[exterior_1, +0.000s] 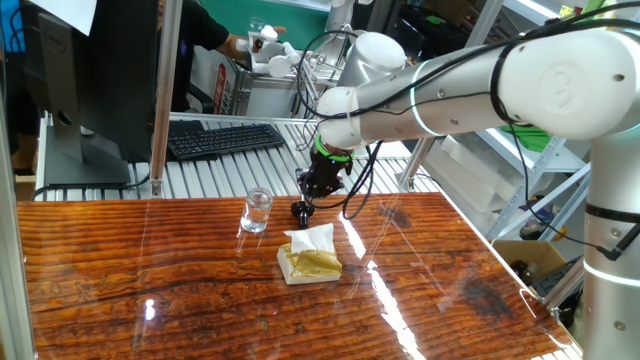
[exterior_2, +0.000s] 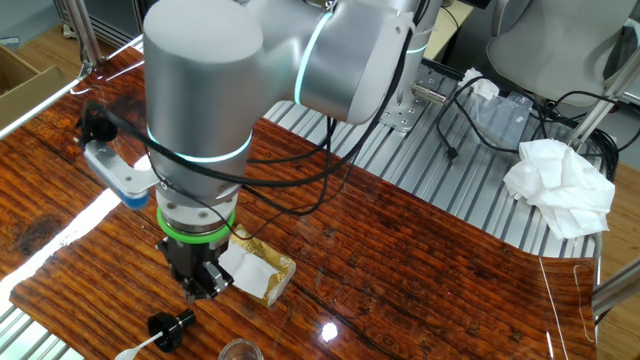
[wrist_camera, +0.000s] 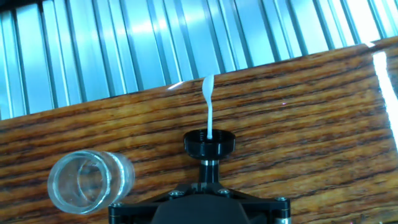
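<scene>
A black piece with a cup-like end (wrist_camera: 209, 145) and narrow stem lies near the table's far edge. From its cup sticks a white plastic spoon (wrist_camera: 208, 93), pointing beyond the edge in the wrist view. My gripper (exterior_2: 205, 292) is above the table close by, a visible gap from the black piece (exterior_2: 172, 328) in exterior view 2. In the wrist view the stem runs toward the dark gripper body at the bottom. How its fingers stand is not clear. A clear glass jar (exterior_1: 256, 210) is left of the black piece in exterior view 1.
A tissue pack (exterior_1: 311, 264) in a gold and white wrapper sits just nearer than the black piece. The wooden table (exterior_1: 160, 270) is largely clear to the left and right. A metal frame post (exterior_1: 166, 100) and a keyboard (exterior_1: 225, 141) stand beyond its far edge.
</scene>
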